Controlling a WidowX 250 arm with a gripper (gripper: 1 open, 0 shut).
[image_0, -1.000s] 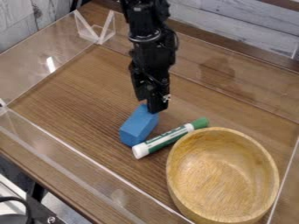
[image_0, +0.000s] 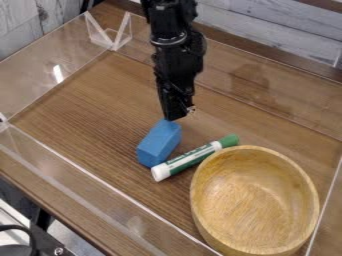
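The black robot arm hangs from the top centre, its gripper (image_0: 175, 108) low over the wooden table, just above and behind a blue block (image_0: 159, 144). Whether anything is between the fingers is too small and dark to tell. A white-and-green tube (image_0: 195, 158) lies diagonally to the right of the block.
A large yellow bowl (image_0: 255, 200) fills the lower right. Clear walls edge the table (image_0: 80, 110) at left, with a clear bracket at the upper left. The left and upper right of the table are bare. A cable runs at the lower left corner.
The gripper has risen slightly and moved back from the blue block since a second ago. The block, tube and bowl look unmoved.
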